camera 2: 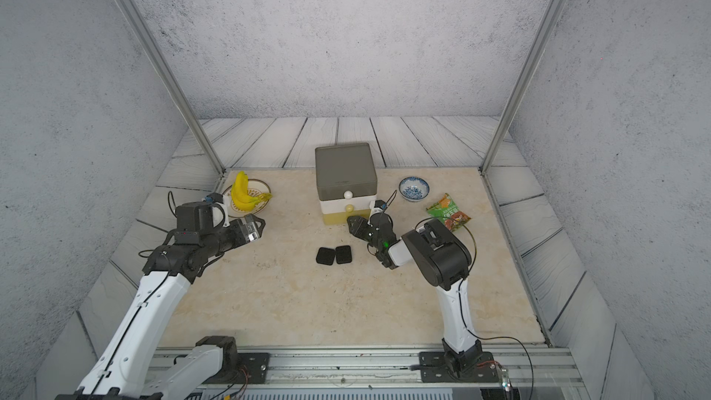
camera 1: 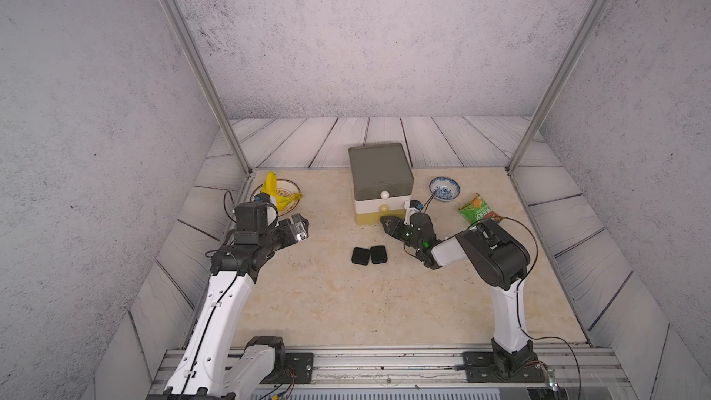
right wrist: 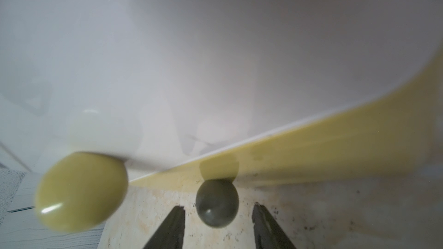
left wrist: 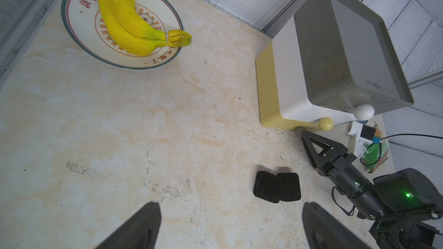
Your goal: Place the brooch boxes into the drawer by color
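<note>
Two flat black brooch boxes (camera 1: 360, 255) lie side by side on the table in front of the drawer unit (camera 1: 379, 172). The unit stacks a grey, a white and a yellow drawer, all looking closed. In the right wrist view my right gripper is part open; the bottom drawer's dark grey knob (right wrist: 217, 203) lies between and just beyond its fingers, with gaps on both sides. A yellow knob (right wrist: 82, 191) on the white drawer sits to the left. My left gripper hangs open over the left of the table, empty.
A plate (left wrist: 168, 57) with bananas (left wrist: 124, 23) is at the back left, near the left arm. A blue-patterned bowl (camera 1: 444, 189) and a green snack bag (camera 1: 477, 209) stand right of the drawer unit. The front of the table is clear.
</note>
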